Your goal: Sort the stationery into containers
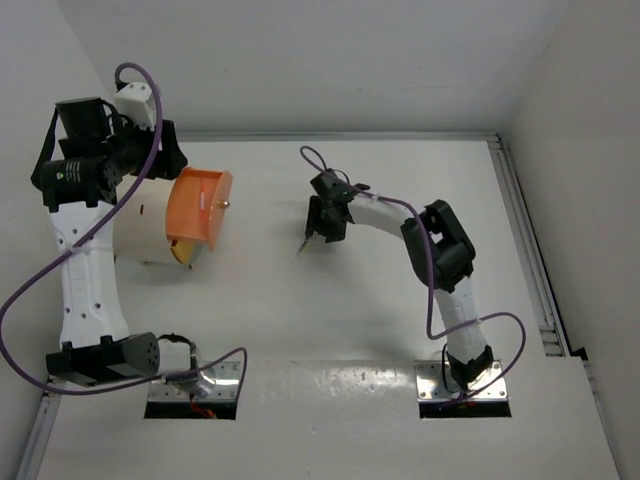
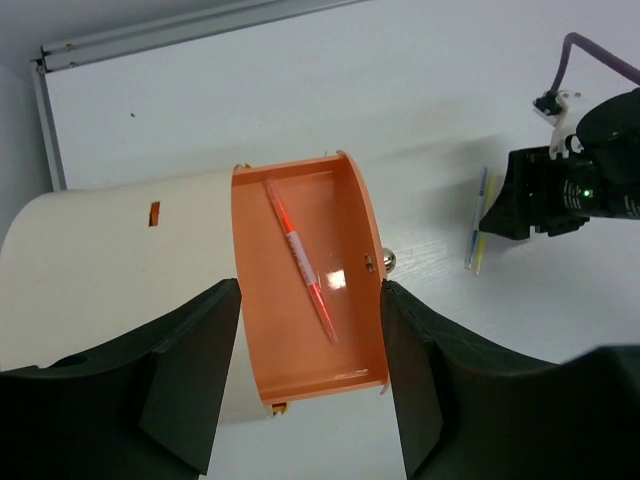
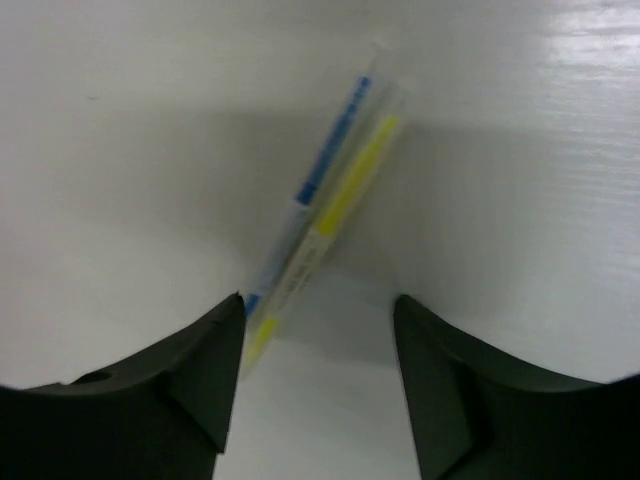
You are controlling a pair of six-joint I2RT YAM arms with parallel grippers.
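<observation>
A blue pen [image 3: 330, 145] and a yellow pen [image 3: 350, 185] lie side by side on the table. My right gripper is low over them, its fingers apart on either side of their lower ends; whether it touches them I cannot tell. The orange container [image 2: 355, 220], open at the top, holds a red pen [image 2: 295, 245]. My left gripper is raised above and left of that container in the top view, open with nothing visible between its fingers.
The container is attached to a white curved body [image 2: 120, 260] on its left, with a small knob [image 2: 389, 260] on the right side. The table [image 1: 280, 310] is otherwise clear, with walls around its back and sides.
</observation>
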